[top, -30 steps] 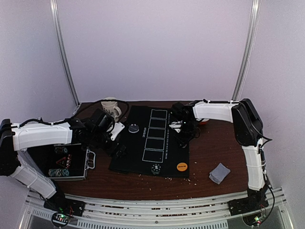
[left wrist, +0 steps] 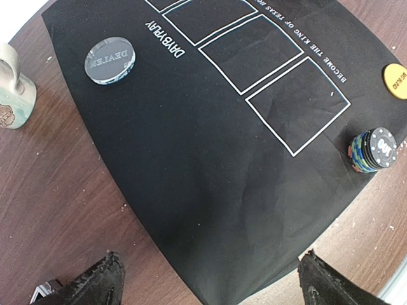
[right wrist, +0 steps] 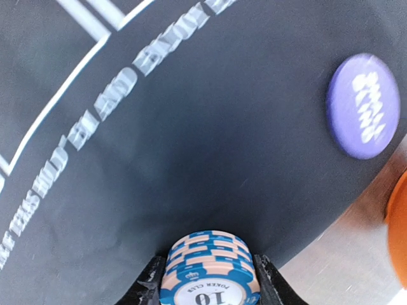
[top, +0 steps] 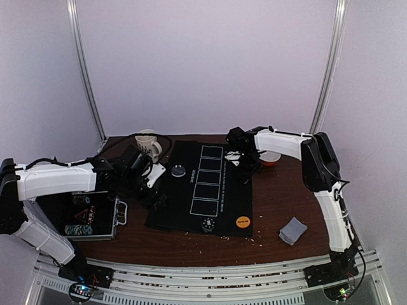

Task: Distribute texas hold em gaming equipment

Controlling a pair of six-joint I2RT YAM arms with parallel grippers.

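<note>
A black poker mat [top: 175, 210] lies on the table, with a clear dealer button [left wrist: 109, 60], a dark chip stack [left wrist: 381, 149], a yellow big blind button [left wrist: 395, 81] and a purple small blind button [right wrist: 362, 105]. My right gripper is shut on a stack of blue chips [right wrist: 209, 260] marked 10, over the mat's right side. My left gripper stands open above the mat's front left corner, nothing between its fingers. An open chip case [top: 95, 232] sits at the front left.
A mug [top: 150, 145] stands at the back left. A red bowl [top: 270, 159] is just right of the mat, near my right arm. A grey card pile [top: 292, 230] lies at the front right, with bare table around it.
My right arm has shifted slightly toward the back and left, the chips in its gripper. The left arm has stayed still.
</note>
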